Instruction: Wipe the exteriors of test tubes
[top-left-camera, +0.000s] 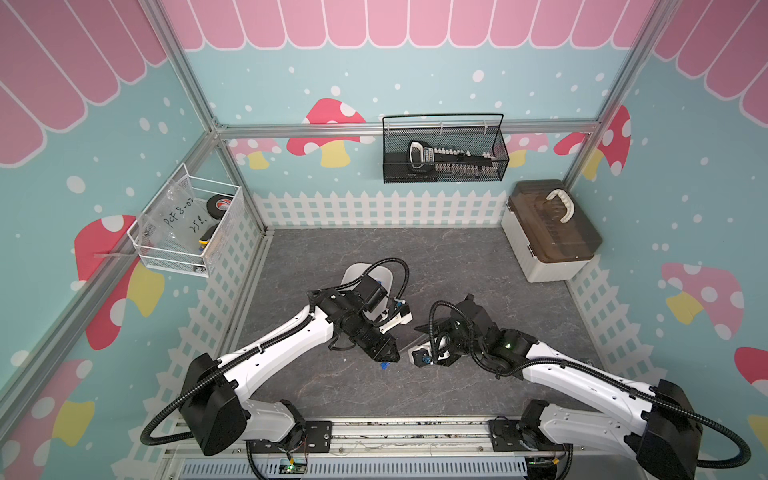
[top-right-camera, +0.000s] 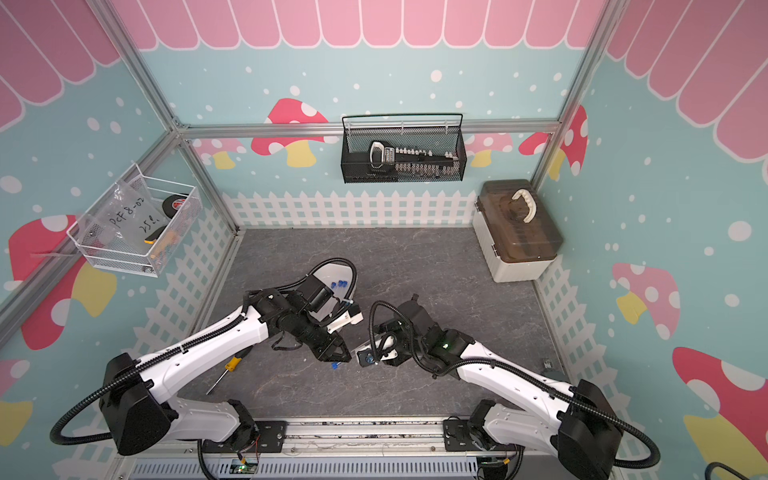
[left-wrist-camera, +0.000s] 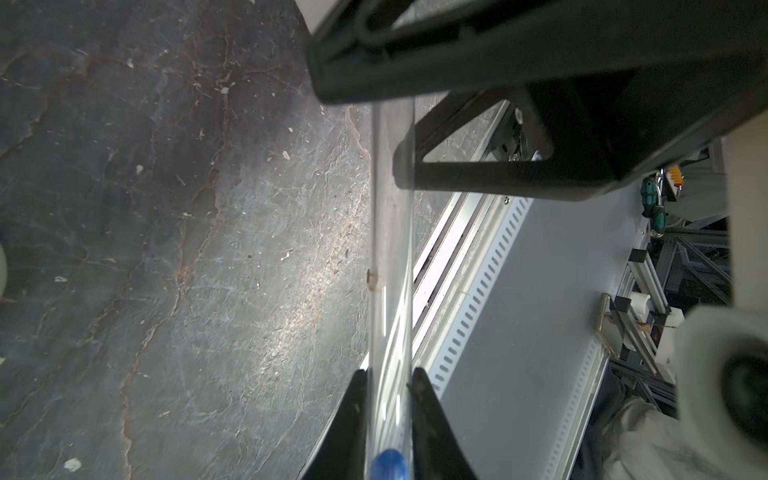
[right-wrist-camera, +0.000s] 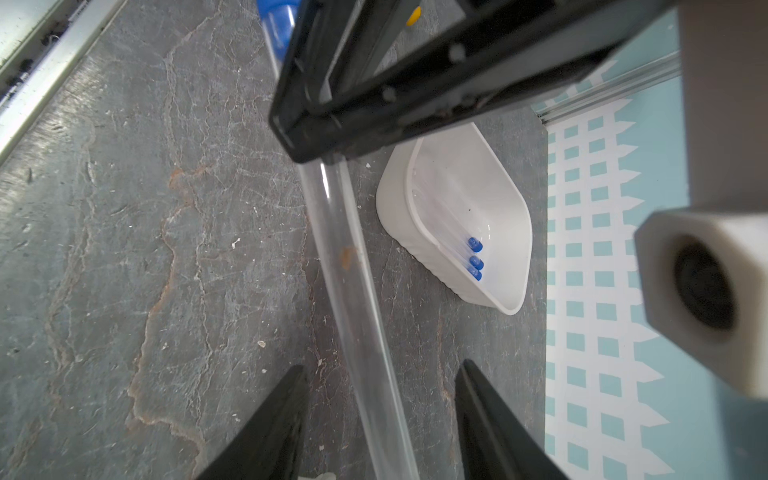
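A clear test tube (left-wrist-camera: 392, 216) with a blue cap (left-wrist-camera: 389, 464) and a small brown smear on its side is held in the air by my left gripper, which is shut on it near the cap. My right gripper is part open, one finger on each side of the tube's lower part, with gaps left between the fingers and the glass. Beyond the smear, the left wrist view shows the right fingers (left-wrist-camera: 352, 64) around the tube. More tubes with blue caps (right-wrist-camera: 475, 244) lie in a white bin (right-wrist-camera: 412, 192).
The brown-lidded box (top-left-camera: 553, 224) stands at the back right. A yellow-handled screwdriver (top-right-camera: 233, 364) lies at the left, near the left arm. The grey table is otherwise clear at the back and right. Both arms are close together over the front middle.
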